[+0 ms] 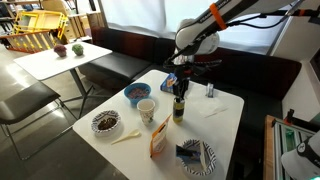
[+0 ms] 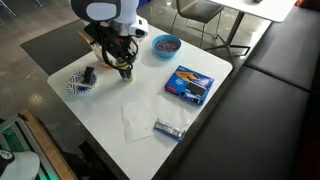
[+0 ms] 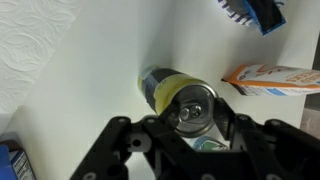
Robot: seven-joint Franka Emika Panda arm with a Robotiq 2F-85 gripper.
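Note:
A dark bottle with a yellow label (image 1: 178, 110) stands on the white table in exterior view 1. My gripper (image 1: 180, 86) is right above it, pointing down. In the wrist view the bottle's round silvery top (image 3: 192, 108) lies between my fingers, with its yellow band (image 3: 160, 85) leaning away from them by perspective. Whether the fingers touch the top cannot be made out. Exterior view 2 has the gripper (image 2: 124, 66) around the upper part of the bottle, which is mostly hidden there.
An orange-and-white carton (image 1: 159, 137) and a patterned plate (image 1: 194, 157) stand close by. Farther off are a white cup (image 1: 146, 109), a blue bowl (image 1: 137, 93), a dark-filled bowl (image 1: 105, 123), a blue box (image 2: 189, 85) and a silvery packet (image 2: 170, 130). White paper (image 2: 148, 119) lies on the table.

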